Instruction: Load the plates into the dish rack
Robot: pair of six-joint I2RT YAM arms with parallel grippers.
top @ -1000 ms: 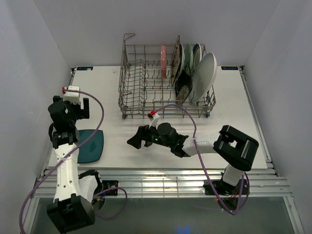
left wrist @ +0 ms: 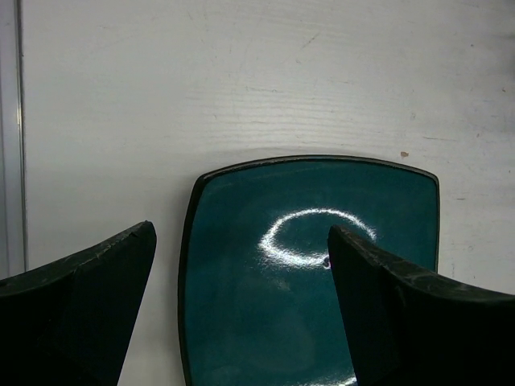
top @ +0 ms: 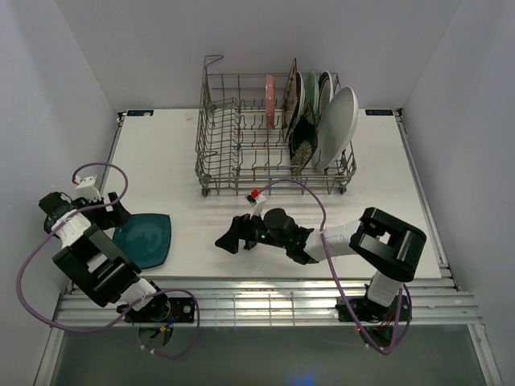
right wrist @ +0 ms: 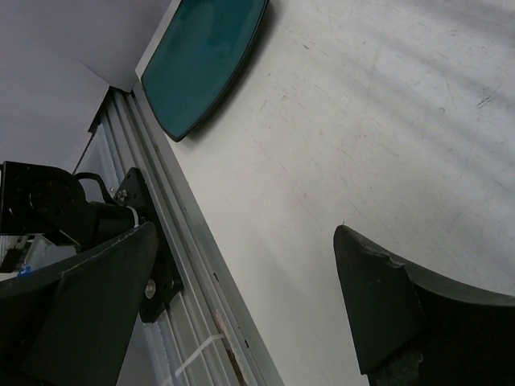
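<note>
A dark teal square plate point(top: 142, 240) lies flat at the front left of the table. My open left gripper point(top: 113, 209) hangs over the plate's back-left corner; in the left wrist view the plate point(left wrist: 273, 314) fills the lower middle, beneath and between the fingers. My right gripper point(top: 235, 237) is open and empty, low at the front middle of the table, facing left toward the plate point(right wrist: 201, 64). The dish rack point(top: 217, 177) stands at the back, with several plates upright in its right part and a pink one point(top: 270, 100) nearer the middle.
The rack's left part is free of plates. Bare table shows left and right of the rack and in front of it. Walls border the left, back and right, and a metal rail point(top: 241, 286) runs along the front edge.
My left arm has swung left and toward the front, its gripper dropping from behind the plate to its back-left corner. The right arm has shifted slightly.
</note>
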